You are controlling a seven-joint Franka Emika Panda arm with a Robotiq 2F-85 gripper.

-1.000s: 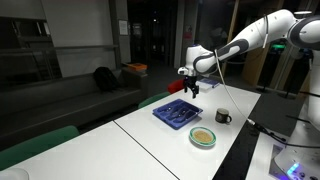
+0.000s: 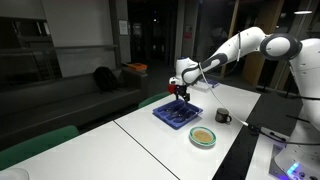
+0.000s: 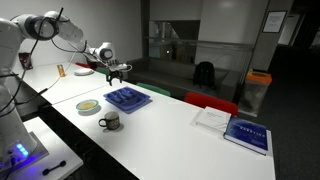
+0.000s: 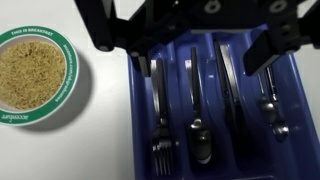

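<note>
My gripper (image 2: pixel 179 91) hangs above the blue cutlery tray (image 2: pixel 168 119), fingers apart and nothing between them. The dark fingers show at the top of the wrist view, over the tray's upper part. Below them, a fork (image 4: pixel 162 140), a spoon (image 4: pixel 201 138) and what seems to be a knife (image 4: pixel 230 90) lie in separate compartments. Smaller spoons (image 4: pixel 277 115) lie in the right compartment. The gripper hides part of the tray's upper end. A bowl with a green rim (image 4: pixel 72 75), filled with brown grains, stands beside the tray.
A dark mug (image 3: pixel 110 121) stands on the white table near the bowl. Farther along lie a blue book (image 3: pixel 247 133) and a pale flat item (image 3: pixel 212 119). Much of the table (image 2: pixel 110 155) is bare. Chairs (image 2: pixel 40 145) line its far side.
Over the last second my gripper has shifted left in exterior view 1 and come over the tray. The tray, bowl and mug have stayed where they were.
</note>
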